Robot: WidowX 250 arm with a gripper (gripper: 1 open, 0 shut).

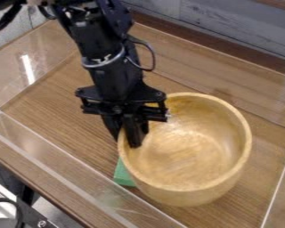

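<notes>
A large tan wooden bowl (192,151) stands on the wooden table at the right, its left rim under my black gripper (133,129). The gripper is shut on that rim, its fingertips partly hidden by the bowl. A flat green object (124,178) lies on the table, partly behind the bowl's lower left side.
The wooden table (56,125) is clear to the left and at the back. A grey panel (205,31) runs along the back edge. Black cables lie at the left edge and bottom left corner.
</notes>
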